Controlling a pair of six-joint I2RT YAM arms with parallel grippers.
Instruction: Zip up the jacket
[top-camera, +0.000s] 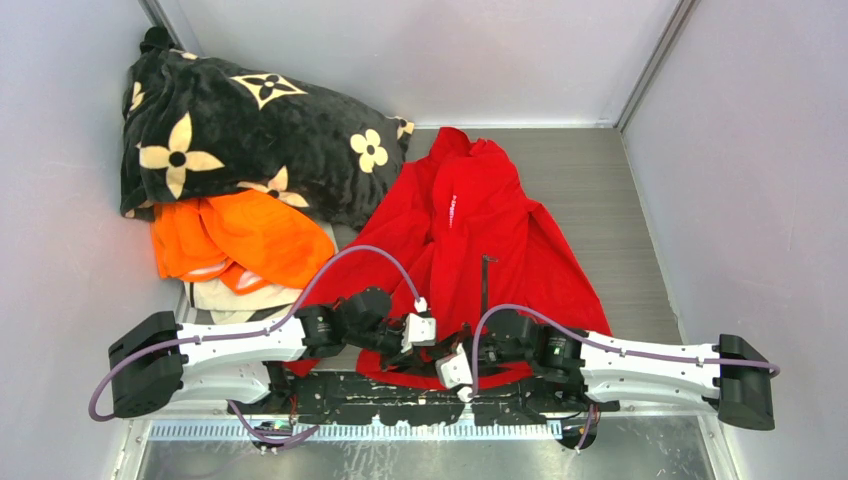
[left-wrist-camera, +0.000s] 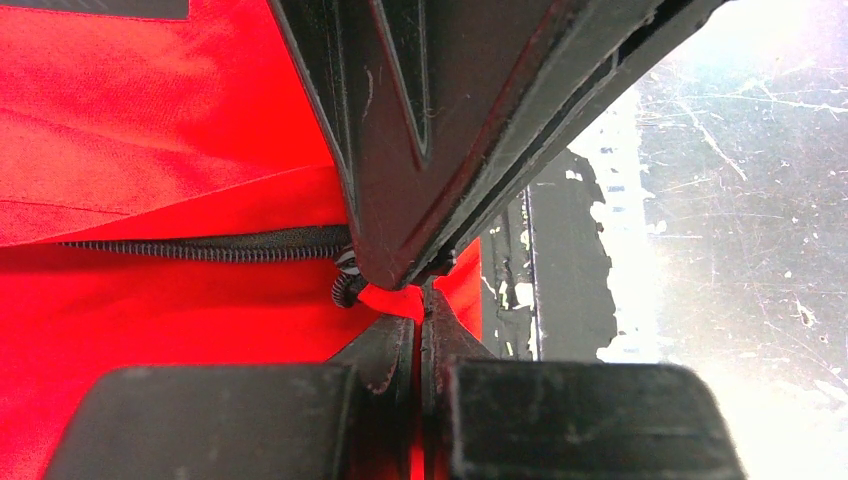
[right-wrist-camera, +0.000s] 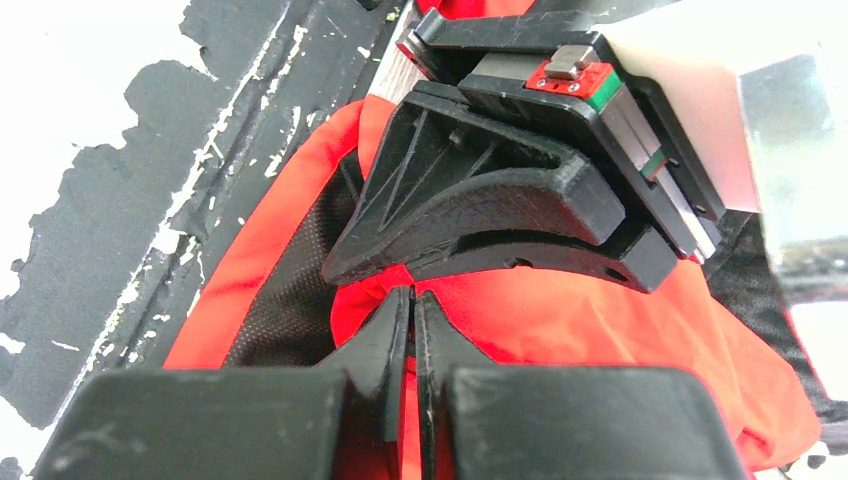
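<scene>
The red jacket (top-camera: 470, 220) lies spread with its hem at the front edge, where both grippers meet. In the left wrist view, a black zipper tape (left-wrist-camera: 210, 247) runs to its end beside the other gripper's fingertips. My left gripper is shut on a thin bit of red fabric at that end, as far as shows. My right gripper is shut on red fabric by the hem, with dark mesh lining (right-wrist-camera: 300, 270) beside it. The zipper's end is largely hidden between the two grippers.
A dark patterned pillow (top-camera: 260, 140), orange cloth (top-camera: 240, 235) and cream cloth lie at the left. Bare grey floor (top-camera: 590, 200) is right of the jacket. Walls (top-camera: 750, 200) enclose the space. The worn front edge (left-wrist-camera: 570, 250) runs beside the grippers.
</scene>
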